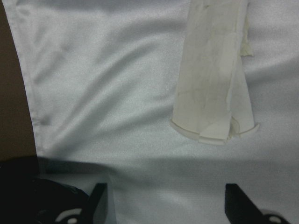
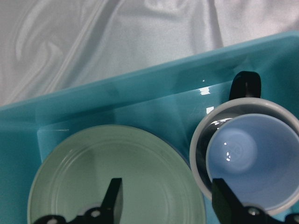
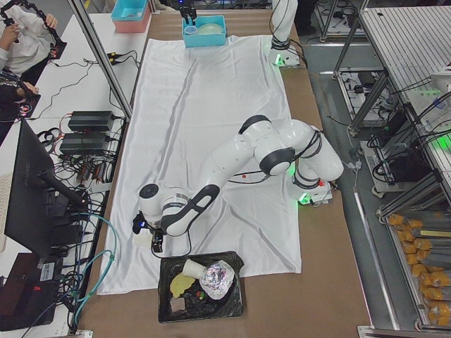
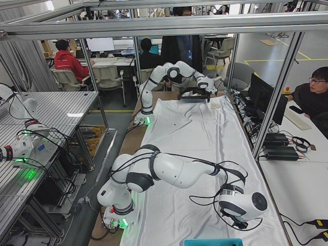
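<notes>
My left gripper hangs open over the white cloth, near a flattened, crumpled pale paper cup [image 1: 205, 88] lying there. In the camera left view it is beside the black tray [image 3: 165, 303], which holds a white cup [image 3: 194, 270], crumpled foil [image 3: 217, 278] and a yellow item [image 3: 181, 284]. My right gripper stands open above the turquoise bin [image 2: 93, 98], which holds a pale green plate [image 2: 112, 163] and a blue cup [image 2: 247, 158] nested in a grey-rimmed mug [image 2: 203, 140].
The white cloth [image 3: 204, 91] between the two containers is mostly clear. A monitor [image 3: 32, 190], cables and black boxes line the side table at left, beyond a metal post.
</notes>
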